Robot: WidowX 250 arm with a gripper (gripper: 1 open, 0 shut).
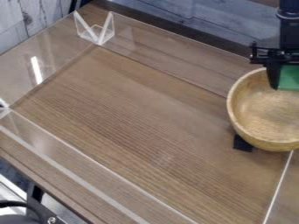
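At the top right, my gripper (274, 54) is shut on a green object (285, 77), held over a wooden bowl (257, 118) at the right edge. The green object overlaps the bowl's back part in view and is cut off by the frame, so whether it touches the bowl cannot be told.
The wooden table (117, 105) is mostly clear. A small clear plastic piece (96, 28) stands at the back left. A black block (243, 143) lies under or beside the bowl's left side. A dark wall runs along the back.
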